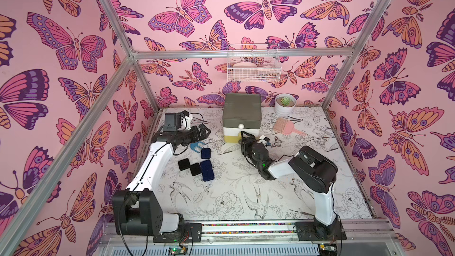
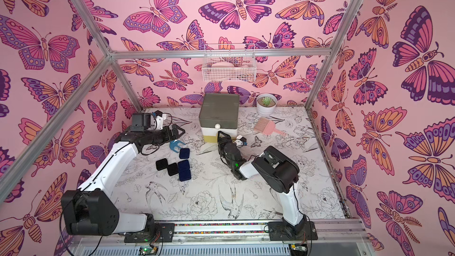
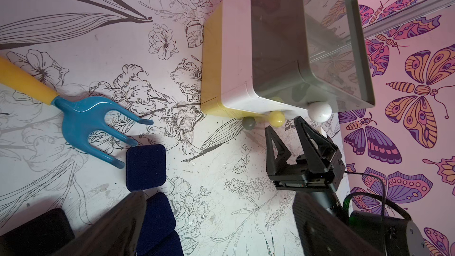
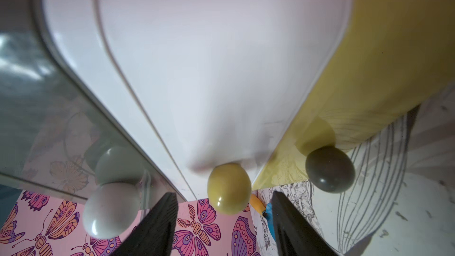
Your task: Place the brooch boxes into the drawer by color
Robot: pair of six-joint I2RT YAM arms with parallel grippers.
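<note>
A small cabinet point(image 1: 241, 109) has grey, white and yellow levels, each with a knob. My right gripper is open at the white drawer's yellow knob point(image 4: 229, 188), fingers either side and below it, with the white knob point(image 4: 110, 209) and grey knob point(image 4: 329, 169) flanking it. Left of the cabinet, my left gripper stands open above navy boxes point(image 3: 146, 167) and black boxes point(image 3: 35, 235), with nothing held. In the top left view the black pair point(image 1: 184, 164) lies left of the navy pile point(image 1: 207, 170). Drawer insides are hidden.
A blue fork with yellow handle point(image 3: 83, 121) lies beside the boxes. A pink brush point(image 1: 289, 127) and white plant pot point(image 1: 285, 108) stand right of the cabinet. A wire basket point(image 1: 253, 71) hangs on the back wall. The front middle of the table is clear.
</note>
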